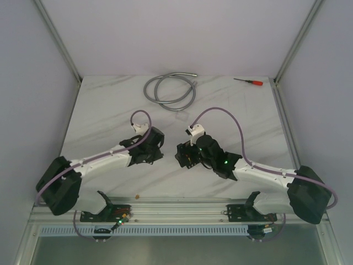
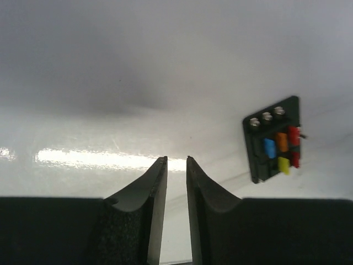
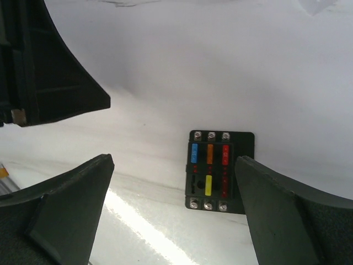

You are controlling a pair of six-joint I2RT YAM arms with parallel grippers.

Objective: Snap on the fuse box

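The fuse box (image 3: 219, 171), a black panel with coloured fuses and silver terminals, lies flat on the white surface. In the top view it is partly hidden under my right gripper (image 1: 187, 155), whose two fingers stand open over it in the right wrist view (image 3: 174, 160). My left gripper (image 1: 157, 154) is to the left of the box; in the left wrist view (image 2: 176, 163) its fingertips are nearly together, and whether anything is between them is unclear. The box (image 2: 273, 141) appears right of those fingertips.
A coiled grey hose (image 1: 171, 102) lies at the back centre, and a red-handled screwdriver (image 1: 254, 83) at the back right. The table edge and metal rail (image 1: 171, 203) run along the front. The left of the surface (image 1: 110, 105) is clear.
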